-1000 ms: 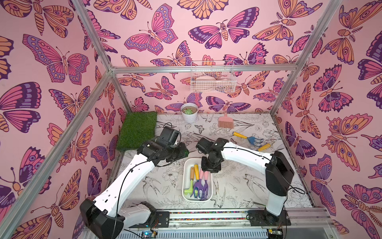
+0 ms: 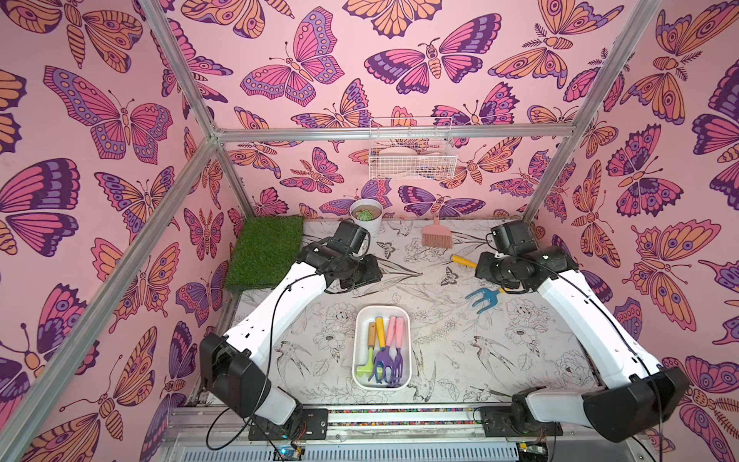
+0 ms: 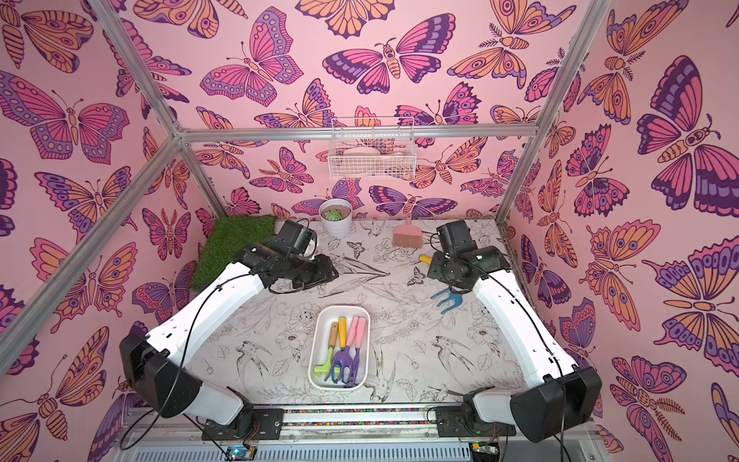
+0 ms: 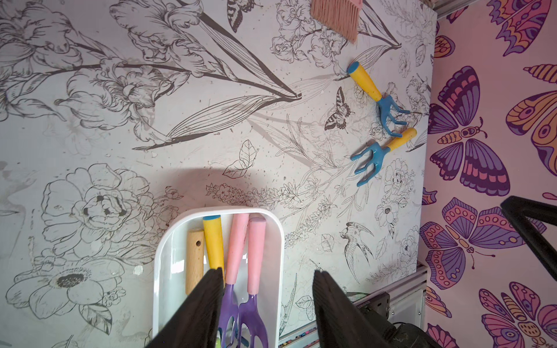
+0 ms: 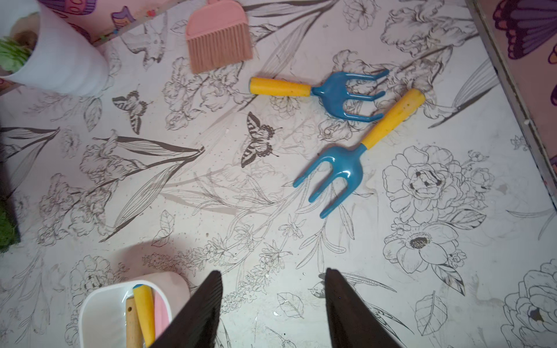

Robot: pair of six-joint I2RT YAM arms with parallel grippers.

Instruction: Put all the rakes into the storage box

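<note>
Two blue-headed rakes with yellow handles lie on the table at the right. In the right wrist view the upper rake (image 5: 336, 95) points its tines right, and the lower rake (image 5: 342, 165) points its tines down and left. My right gripper hovers above the table with its fingers apart and nothing between them. The white storage box (image 2: 358, 346) holds several tools: orange, yellow and pink handles and purple heads (image 2: 385, 365). My left gripper is also parted and empty, held in the air over the table left of centre.
A pink broom (image 5: 219, 40) lies at the back, with a white plant pot (image 2: 366, 215) to its left. Green turf (image 2: 265, 250) covers the back left corner. A wire basket (image 2: 412, 158) hangs on the back wall. Bare table lies between box and rakes.
My right arm has swung from over the storage box to the right and back, now partly hiding the rakes. My left arm has shifted slightly right and back.
</note>
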